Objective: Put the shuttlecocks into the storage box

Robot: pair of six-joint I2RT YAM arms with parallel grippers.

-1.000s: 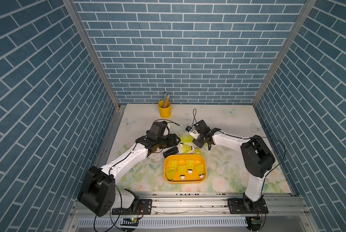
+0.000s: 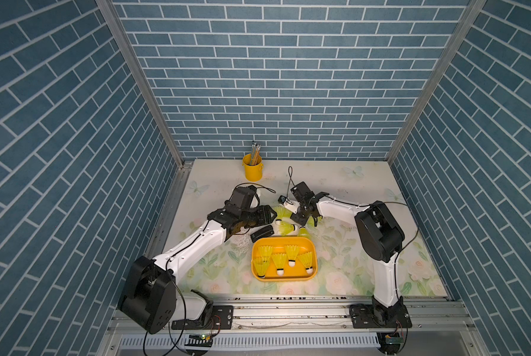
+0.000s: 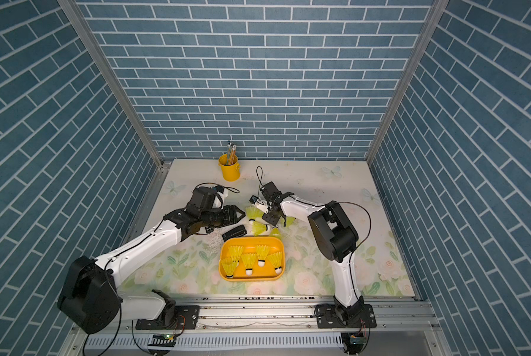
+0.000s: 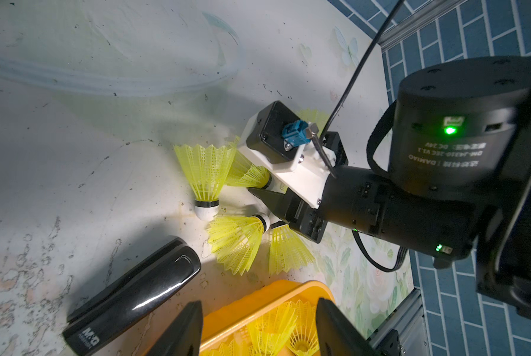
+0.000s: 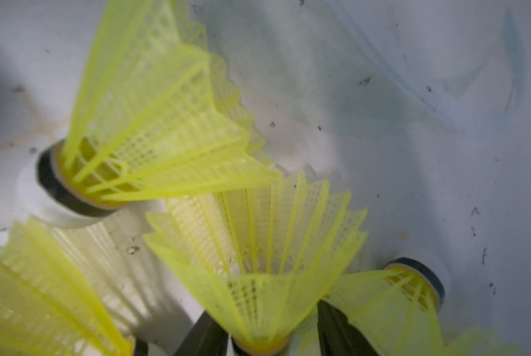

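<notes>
Yellow shuttlecocks (image 4: pixel 206 172) lie clustered on the table behind the orange storage box (image 2: pixel 284 274), which holds several more. My right gripper is open down in the cluster, a shuttlecock (image 5: pixel 253 296) between and just beyond its fingers; whether they touch it I cannot tell. My left gripper hangs left of the cluster, fingers apart at the bottom of the left wrist view, with the box seen beyond and nothing clearly between them.
A black M&G object (image 4: pixel 128 296) lies behind the box's left part. A yellow bucket (image 2: pixel 252 172) of sticks stands at the back. The table's back right is clear.
My right gripper and arm have moved slightly leftward into the cluster. The left arm and the box look unchanged.
</notes>
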